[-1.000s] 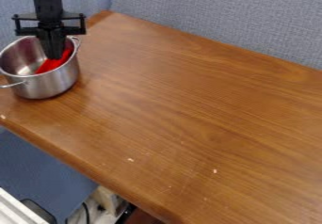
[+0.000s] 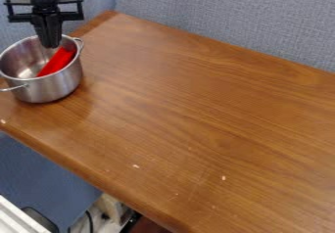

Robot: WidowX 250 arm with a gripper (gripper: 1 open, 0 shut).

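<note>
A steel pot [image 2: 39, 86] with two side handles stands at the left end of the wooden table, near its edge. A red elongated object [image 2: 57, 63] lies inside it, tilted along the pot's floor and wall. My black gripper [image 2: 51, 43] hangs at the top left, just over the pot's back rim, above the red object and apart from it as far as I can tell. How far its fingers stand apart is hard to see.
The wooden tabletop [image 2: 210, 119] is bare to the right and front. A grey padded wall [image 2: 236, 17] runs along the back. Below the table's left edge are cables and a white frame.
My gripper has risen and shifted slightly left, out of the pot, leaving more of the red object visible. The pot has stayed in place.
</note>
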